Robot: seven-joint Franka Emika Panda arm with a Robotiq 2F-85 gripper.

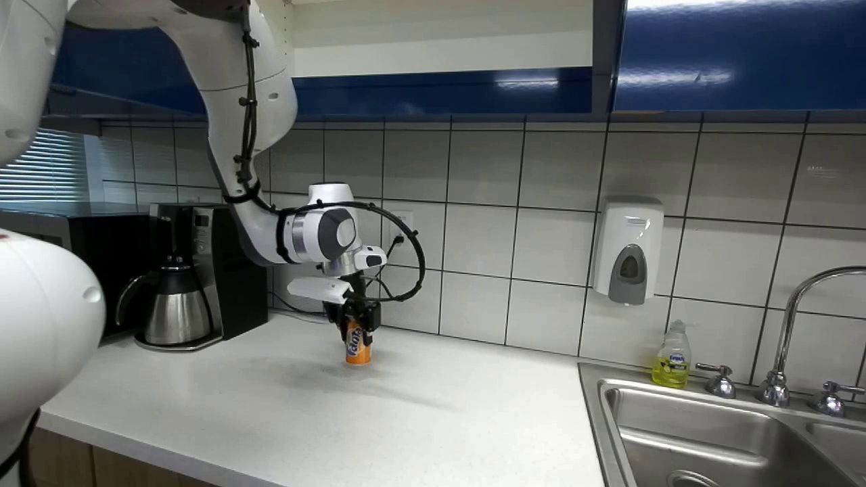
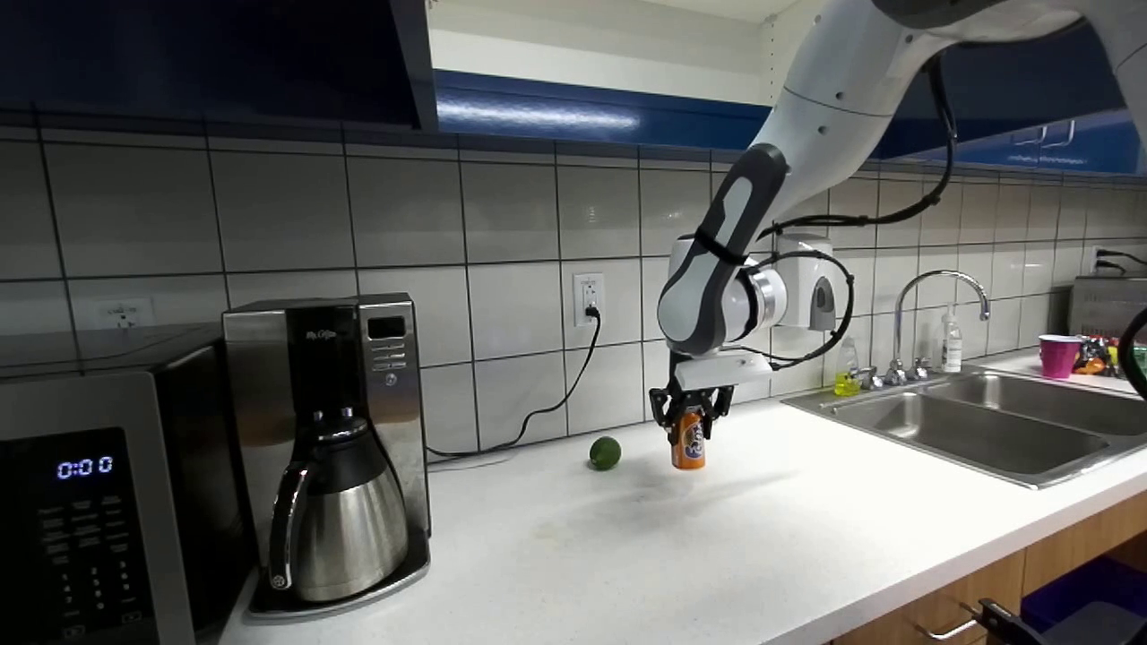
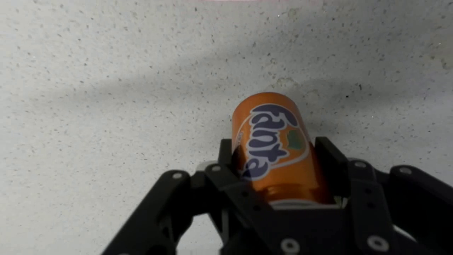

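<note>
An orange Fanta can [image 1: 356, 352] is held upright in my gripper [image 1: 357, 333], and its base seems to hang a little above the white counter. In exterior view 2 the same can [image 2: 689, 451] shows below my gripper [image 2: 689, 425], whose fingers grip its upper part from both sides. The wrist view has the can [image 3: 271, 140] squeezed between the black fingers of my gripper, its logo facing the camera and the top end hidden by the fingers.
A green lime-like fruit [image 2: 604, 452] lies left of the can near the wall. The coffee maker [image 2: 389, 430] and microwave [image 2: 86, 494] stand further left. To the right are the sink [image 1: 698, 422] and a soap bottle [image 1: 672, 357]. An open shelf [image 1: 442, 49] is overhead. The counter's middle is clear.
</note>
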